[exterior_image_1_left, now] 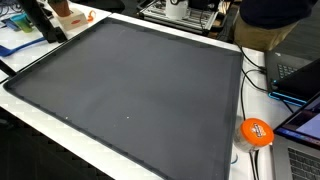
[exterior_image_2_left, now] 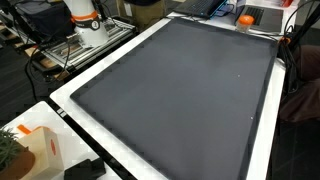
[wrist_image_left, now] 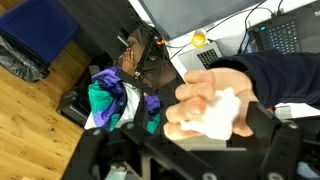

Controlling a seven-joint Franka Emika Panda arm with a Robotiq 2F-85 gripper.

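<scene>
In the wrist view my gripper is open, its dark fingers spread along the lower part of the picture. A person's hand (wrist_image_left: 195, 88) is in front of it, holding a small white, bright item (wrist_image_left: 220, 115). Whether that item touches my fingers is unclear. The item's shape is washed out by glare. Neither exterior view shows the gripper; only the white robot base (exterior_image_2_left: 88, 22) appears there. The dark grey board (exterior_image_1_left: 135, 85) on the white table is bare.
A jar with an orange lid (exterior_image_1_left: 255, 132) stands beside the board, near laptops (exterior_image_1_left: 295, 80) and cables. A potted plant (exterior_image_2_left: 15, 155) is at the opposite side. In the wrist view, coloured cloth (wrist_image_left: 112, 95) lies to the left of the hand.
</scene>
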